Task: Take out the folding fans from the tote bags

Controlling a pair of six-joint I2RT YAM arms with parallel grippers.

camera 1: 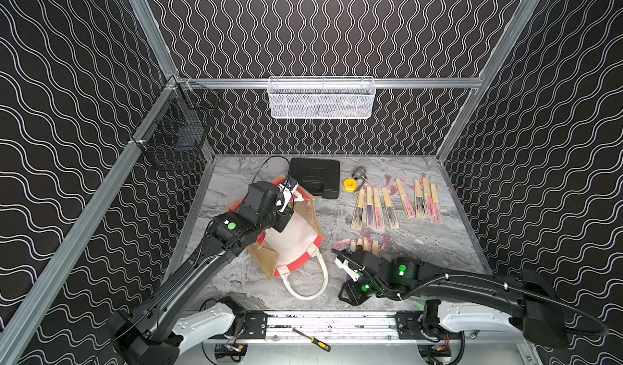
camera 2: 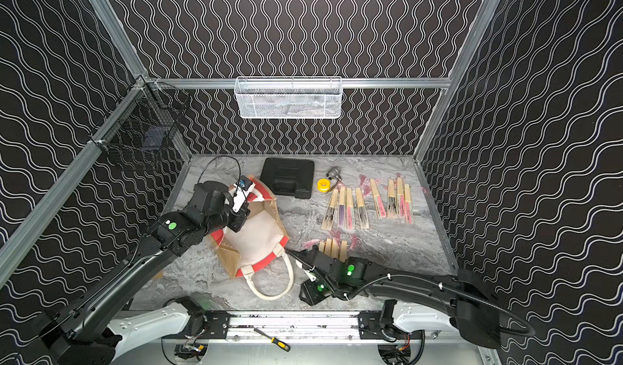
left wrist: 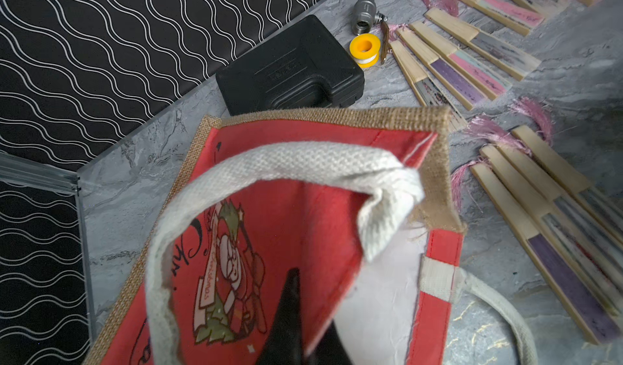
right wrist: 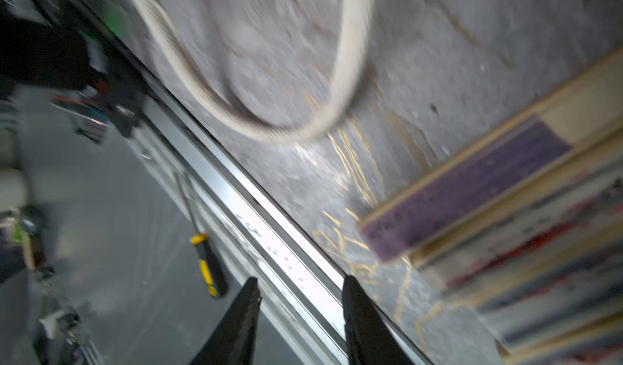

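The red, white and tan tote bag (camera 1: 295, 238) lies open-mouthed on the left of the table. Its printed red panel (left wrist: 259, 254) and white handle (left wrist: 285, 160) fill much of the left wrist view. A fold of red cloth runs down between the fingers of my left gripper, which is shut on it. Several folding fans (camera 1: 376, 209) lie in a row right of the bag, with more fans (camera 1: 418, 199) further right. Another group of fans (left wrist: 551, 228) lies nearer the front, partly covered by the right arm from above. My right gripper is open and empty, beside these fans.
Behind the bag sit a black case (camera 1: 314, 176), a yellow tape roll (camera 1: 350, 185) and a metal valve (camera 1: 359, 173). The bag's front handle (camera 1: 323, 287) loops onto the table near my right gripper. A screwdriver (camera 1: 314, 341) lies on the front rail.
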